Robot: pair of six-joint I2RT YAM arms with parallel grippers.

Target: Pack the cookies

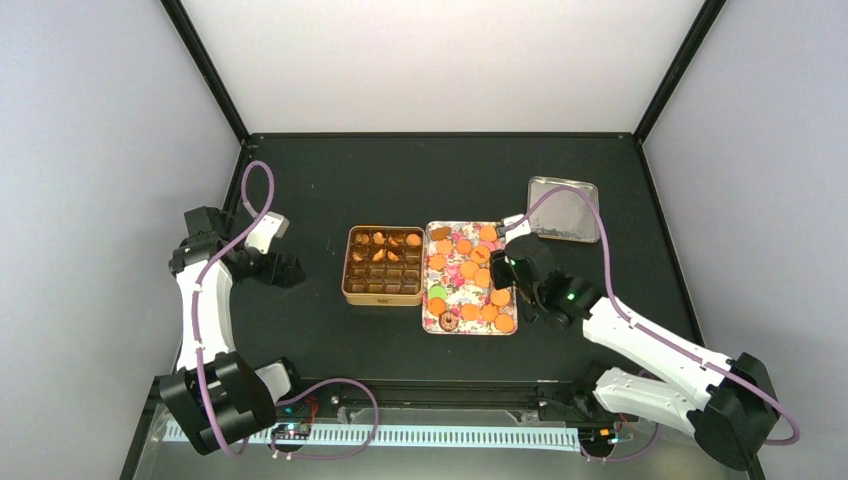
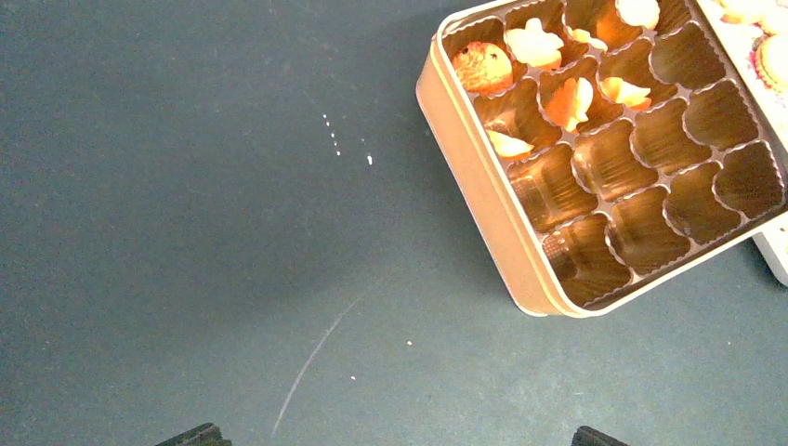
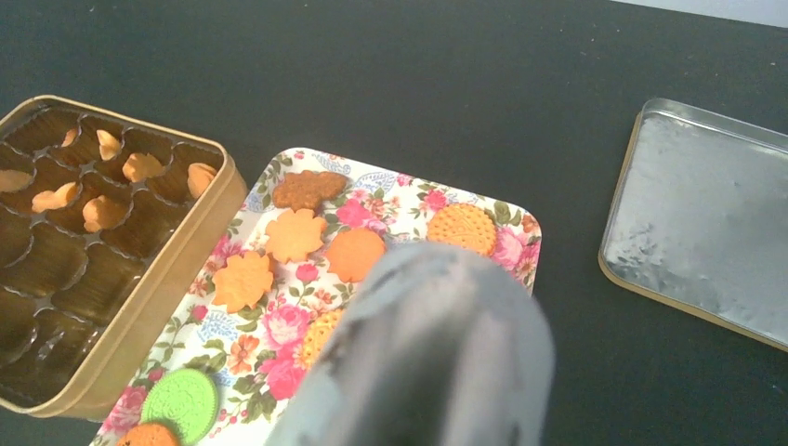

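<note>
The gold box [image 1: 384, 298] is divided into many compartments; its back rows hold several cookies, and the front rows are bare. To its right, a floral tray [image 1: 460, 299] bears many orange cookies, a brown cookie [image 3: 309, 189], a green cookie [image 3: 181, 406] and a ring-shaped brown one [image 1: 448, 321]. Over the tray's right side is my right gripper [image 1: 499, 262], its black fingers [image 3: 437, 316] shut on a grey, rounded thing. My left gripper [image 1: 292, 272] stands open left of the box, with only the two fingertips [image 2: 192, 435] showing at the bottom of its wrist view.
A silver lid [image 1: 565, 210] lies behind and to the right of the tray. Box and tray stand side by side, nearly touching. Dark table surface [image 1: 330, 180] is clear behind them and between the left gripper and the box.
</note>
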